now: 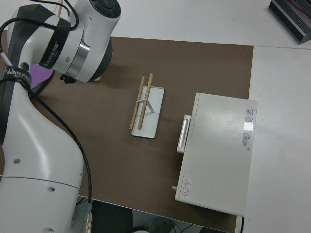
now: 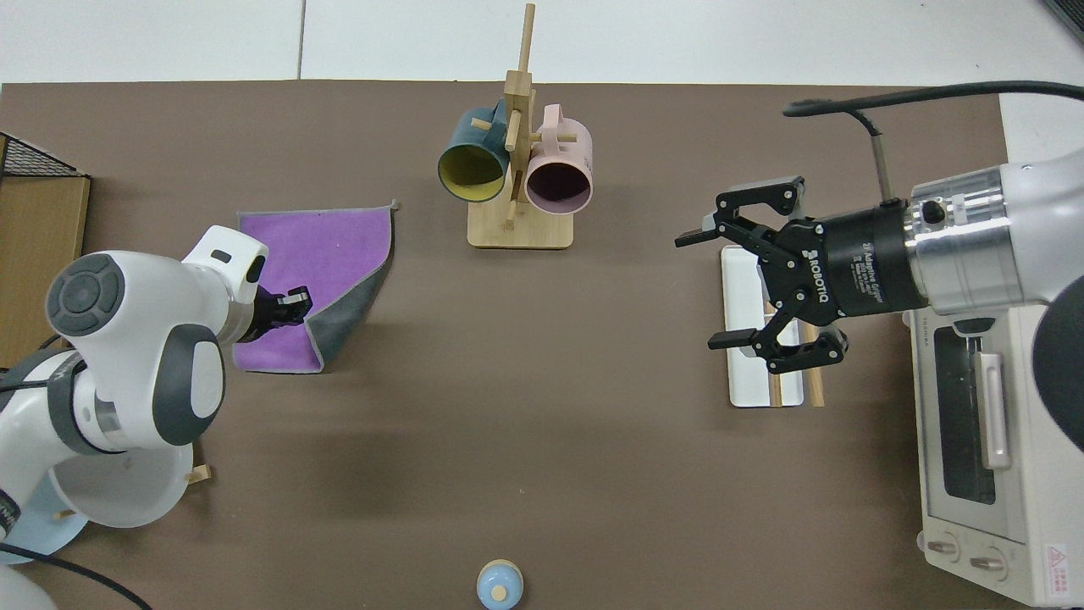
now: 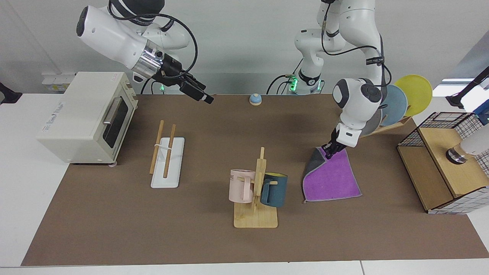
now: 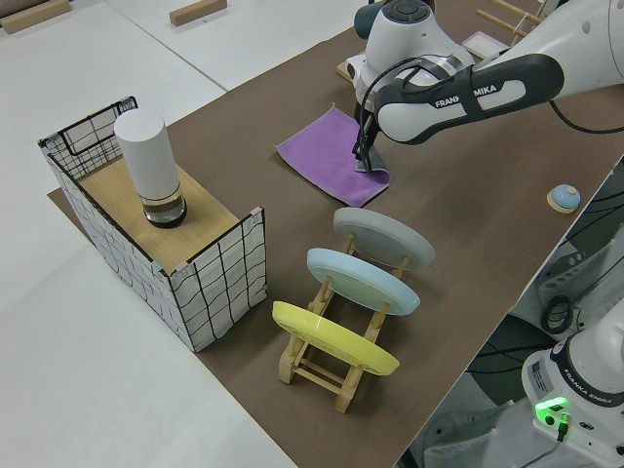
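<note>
In the top view a purple cloth (image 2: 295, 250) with grey underside lies left of a wooden mug tree (image 2: 518, 232) holding a teal mug (image 2: 469, 152) and a pink mug (image 2: 559, 168). The gripper of the white arm on the left (image 2: 295, 307) is over the cloth; whether it grips anything cannot be told. The gripper of the arm on the right (image 2: 701, 289) stands open above a white tray (image 2: 744, 381) with wooden sticks, nothing between its fingers.
A white oven (image 2: 1036, 508) stands at the right. A small blue object (image 2: 500, 585) lies at the front. A wire-sided wooden shelf (image 3: 440, 183) and a plate rack with coloured plates (image 4: 331, 336) are at the other side. The middle of the mat is clear.
</note>
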